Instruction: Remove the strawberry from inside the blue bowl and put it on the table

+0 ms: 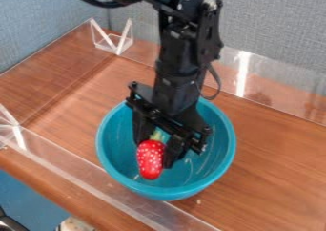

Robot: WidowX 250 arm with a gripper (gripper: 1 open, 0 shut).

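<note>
In the camera view, the blue bowl [216, 171] stands on the wooden table near its front edge. A red strawberry [151, 161] with a pale green top is in the front left part of the bowl, seen against its inner wall. My black gripper [167, 142] reaches down into the bowl from above, shut on the strawberry at its green top. The fingers partly cover that top, and the exact grip is hard to make out. How far the strawberry stands above the bowl's floor cannot be judged from this angle.
Bare table [274, 158] lies to the right of the bowl, with more free room at the far left [64, 82]. Clear low barriers run along the back and front edges. White bracing [111, 37] stands at the back left corner.
</note>
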